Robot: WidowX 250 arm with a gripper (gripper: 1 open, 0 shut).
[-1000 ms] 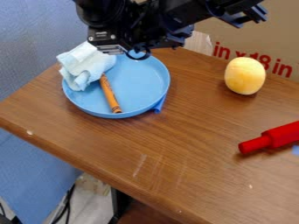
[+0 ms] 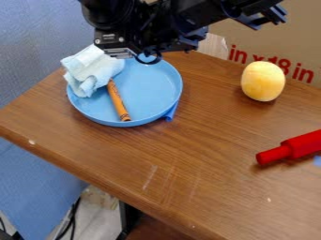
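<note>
The black gripper (image 2: 126, 47) hangs over the back of a blue plate (image 2: 150, 94) at upper left, near a light blue-white cloth (image 2: 88, 69) on the plate's left part. Its fingers are dark and partly hidden, so I cannot tell whether they are open or shut. An orange stick-like object (image 2: 119, 101) lies on the plate, its upper end by the cloth.
A yellow round object (image 2: 262, 82) stands at right on the wooden table (image 2: 163, 178). A red cylinder (image 2: 288, 148) lies at the right edge. A cardboard box (image 2: 276, 42) is behind. The table's middle and front are clear.
</note>
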